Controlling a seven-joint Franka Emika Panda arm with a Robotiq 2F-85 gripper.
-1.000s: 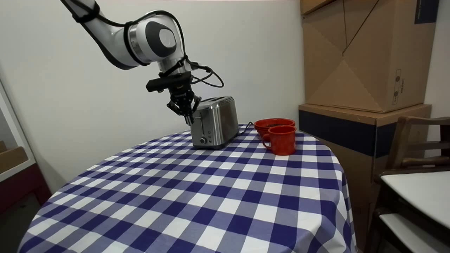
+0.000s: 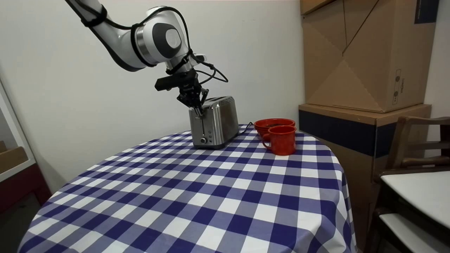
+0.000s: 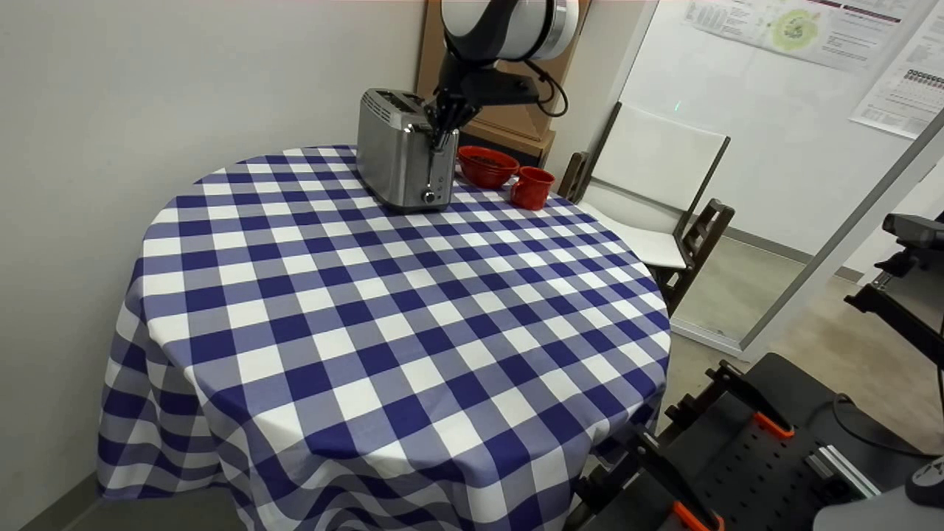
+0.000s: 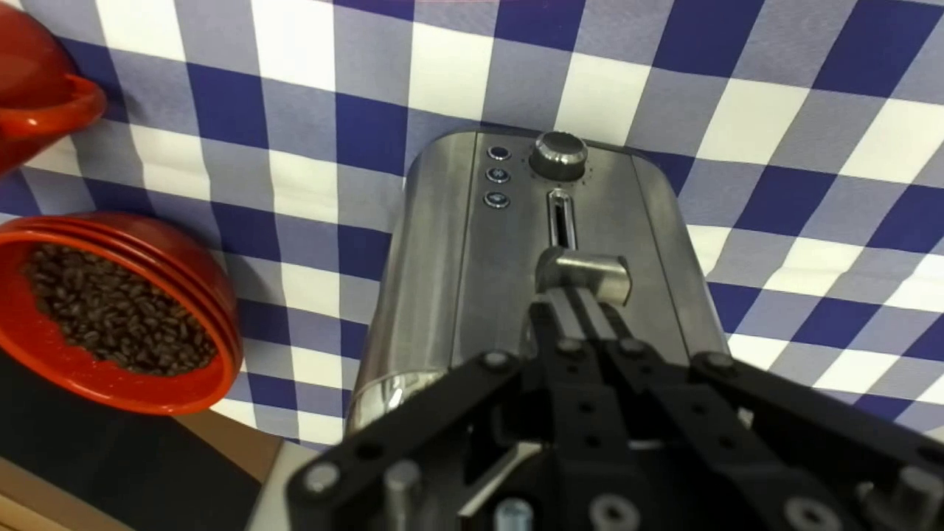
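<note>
A silver toaster stands upright at the back of the checkered table. On its front panel are a knob, several buttons and a vertical slot with a metal lever. My gripper is shut, its two fingertips pressed together with nothing showing between them. In the wrist view the tips overlap the near edge of the lever; whether they touch it I cannot tell. From the side, the gripper points down at the upper part of the toaster's front, where the lever sits.
Beside the toaster are stacked red bowls with dark coffee beans in the top one, and a red mug. Cardboard boxes rise behind the table. The checkered tablecloth is bare across the front and middle.
My gripper has shifted right and slightly up in exterior view 1, from the left of the toaster's front to over its lever area. Toaster, bowls and mug stay in place.
</note>
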